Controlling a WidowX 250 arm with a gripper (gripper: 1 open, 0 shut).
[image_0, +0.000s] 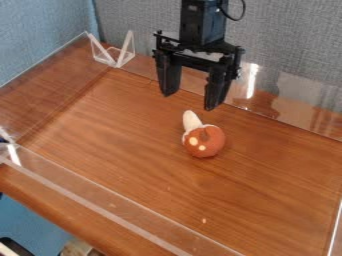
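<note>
My black gripper (191, 80) hangs over the wooden table (114, 155), its two fingers wide apart with nothing visible between them. Just below it, near the table's middle, lies a toy mushroom (205, 142) with a red-orange cap spotted pale yellow and a pale stem pointing up toward the back of the table. The gripper is above the mushroom and apart from it.
A white wire-like stand (112, 52) is at the back left. Clear low walls edge the table, with a grey padded backdrop (294, 50) behind. The surface around the mushroom is clear.
</note>
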